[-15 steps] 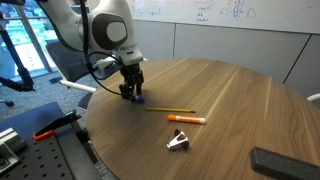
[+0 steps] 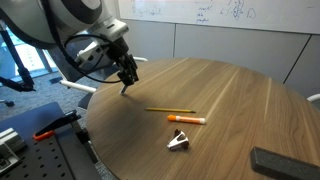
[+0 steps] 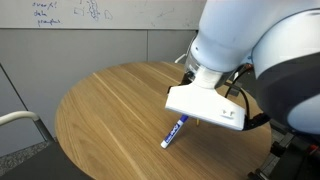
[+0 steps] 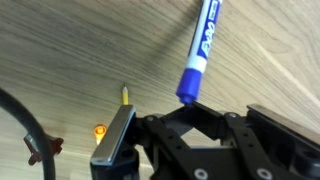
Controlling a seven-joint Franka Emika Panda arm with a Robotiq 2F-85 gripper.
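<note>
A blue-and-white marker [image 4: 205,35] stretches from the top edge of the wrist view down to my gripper, its blue end right at the fingertips. The gripper is shut on that end, though the dark fingers hide the contact itself. In exterior view 1, the gripper [image 2: 131,79] is at the left of the wooden table, with the pale end of the marker [image 2: 125,88] just below it. Exterior view 2 shows the marker [image 3: 174,132] slanting out from behind the white wrist, which covers the fingers.
On the table [image 2: 230,110] lie a yellow pencil [image 2: 170,110], an orange marker [image 2: 187,120] and a small dark-and-white object [image 2: 178,141]. A black block [image 2: 284,164] is near the front right. The table's middle and far right are bare.
My gripper has risen and shifted left, away from the pencil. The marker has moved up and left with it. Items on the table have stayed put.
</note>
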